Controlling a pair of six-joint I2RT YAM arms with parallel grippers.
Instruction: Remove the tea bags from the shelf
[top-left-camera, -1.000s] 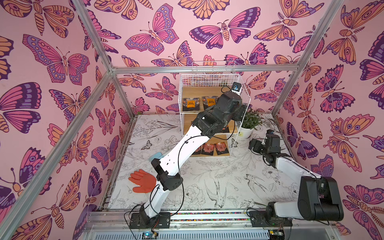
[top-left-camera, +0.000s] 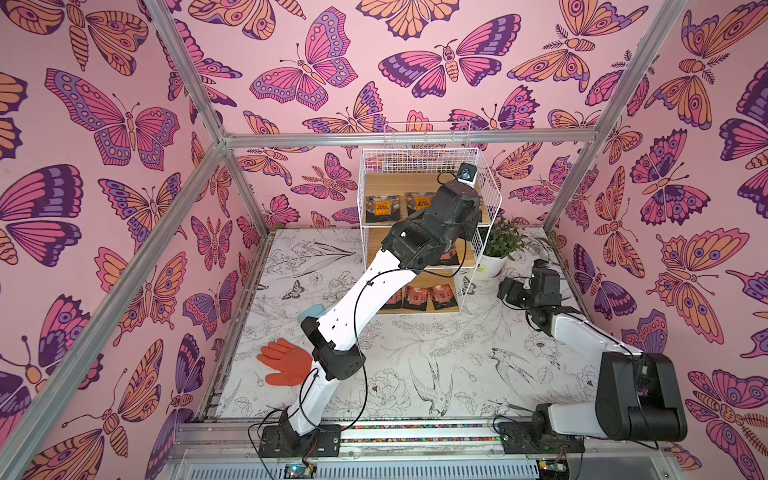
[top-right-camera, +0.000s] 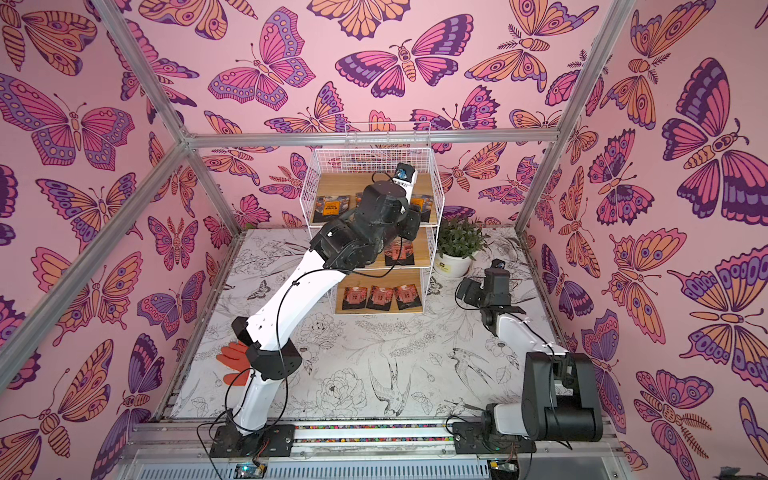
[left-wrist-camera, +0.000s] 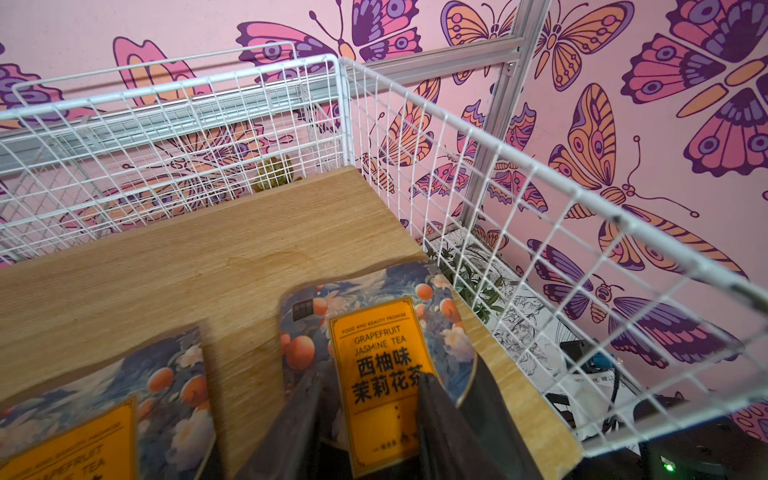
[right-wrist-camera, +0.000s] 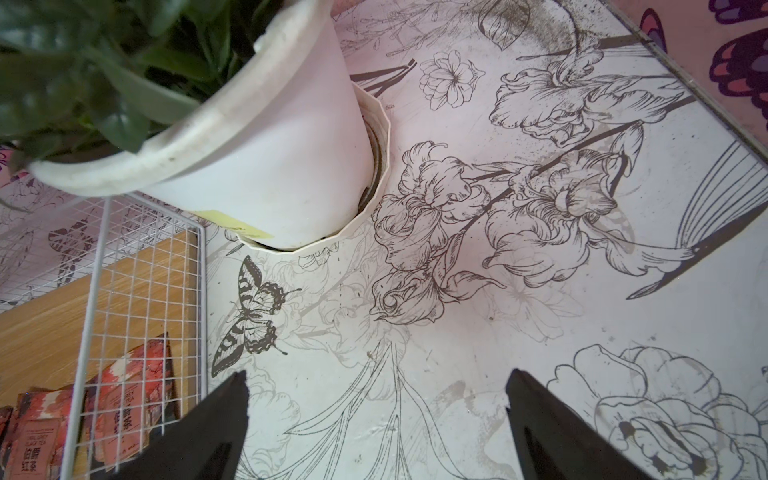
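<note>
On the top tier of the wire shelf (top-left-camera: 361, 180), a blue tea bag with an orange label (left-wrist-camera: 384, 352) lies at the right end. My left gripper is part open at this bag's near end, one finger on each side of the label; whether they touch it cannot be told. Another blue tea bag (left-wrist-camera: 160, 392) lies to its left. A third top-tier bag (top-left-camera: 382, 209) is further left. Red tea bags (top-right-camera: 381, 297) fill the bottom tier, and another red bag (top-right-camera: 399, 253) shows on the middle one. My right gripper stands open and empty above the table.
A potted plant (top-left-camera: 502, 241) stands against the shelf's right side. White wire mesh (left-wrist-camera: 512, 192) borders the top tier on the right and back. An orange glove (top-left-camera: 285, 362) and a light blue item (top-left-camera: 312, 312) lie at left. The front table area is clear.
My left gripper has shifted slightly left over the top tier, its wrist tilting a little. The right arm and the visible tea bags have not moved.
</note>
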